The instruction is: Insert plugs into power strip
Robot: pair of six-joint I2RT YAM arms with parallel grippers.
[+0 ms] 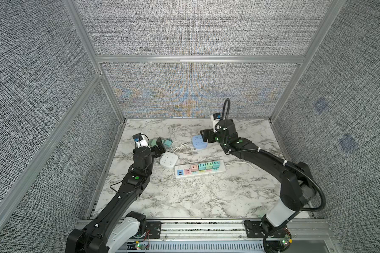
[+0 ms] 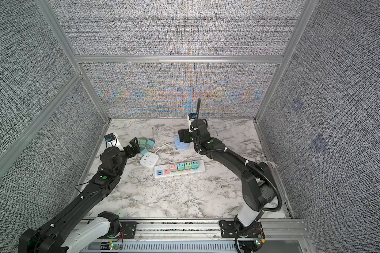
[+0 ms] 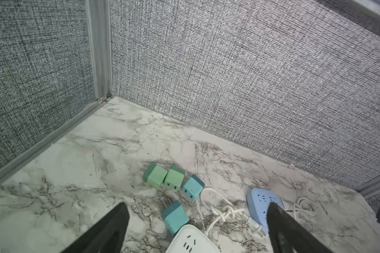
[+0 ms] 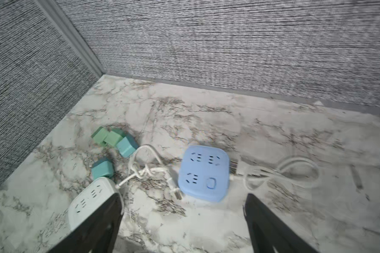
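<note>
Several loose cube plugs lie toward the back left: a light green pair (image 3: 174, 177), a teal plug (image 3: 193, 186) beside them and another teal plug (image 3: 175, 217) by the white square socket box (image 1: 168, 159). A long white power strip (image 1: 181, 173) holds pink, teal and green plugs in a row at the middle. My left gripper is open above the table near the loose plugs, with nothing between its fingers. My right gripper hangs near the blue socket box (image 4: 204, 172), its fingers apart and empty.
White cables (image 4: 299, 181) lie coiled beside the socket boxes. The table's front (image 1: 198, 198) and back strip are mostly clear, and fabric walls on aluminium rails enclose the table.
</note>
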